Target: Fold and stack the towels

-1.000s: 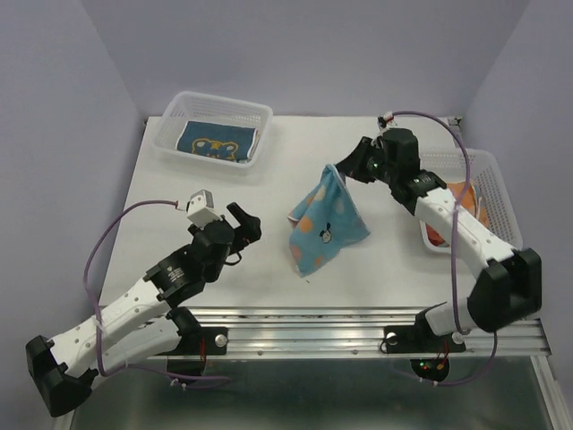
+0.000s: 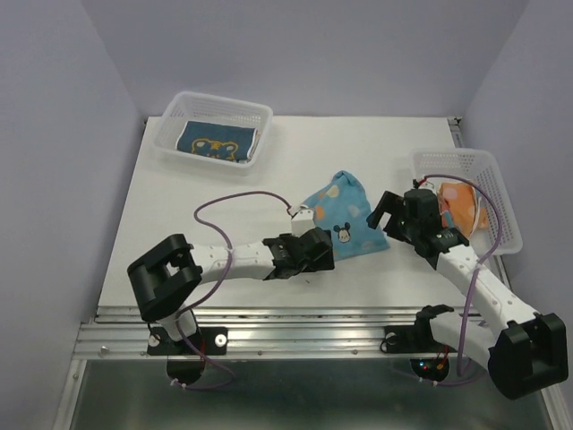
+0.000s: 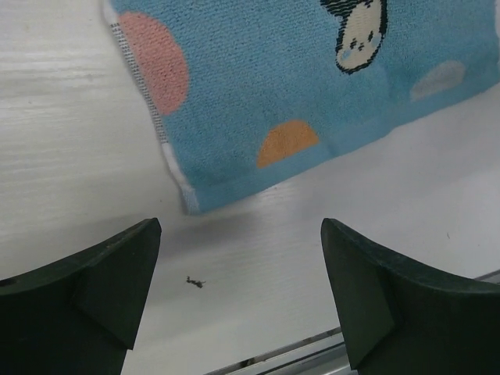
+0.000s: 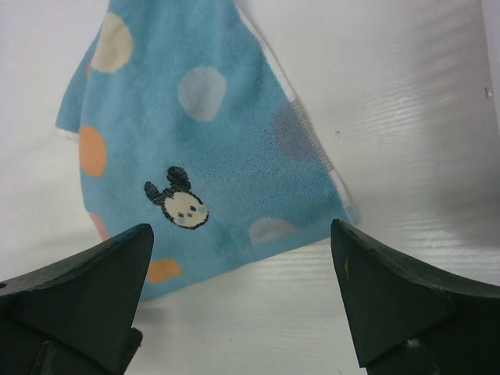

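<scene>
A blue towel with dots and a mouse face lies spread on the white table, its far part bunched and folded over. My left gripper is open over the towel's near-left corner, hiding part of it in the top view. At the towel's right side my right gripper stands open, with bare table and towel between its fingers in the right wrist view. A dark blue folded towel with a yellow figure sits in the back-left basket.
A second white basket at the right holds orange cloth, partly behind the right arm. The back middle and left of the table are otherwise clear. The metal rail runs along the front edge.
My right gripper let go of the towel, which now lies flatter, and moved right and toward the front. My left gripper moved right to the towel's near-left corner.
</scene>
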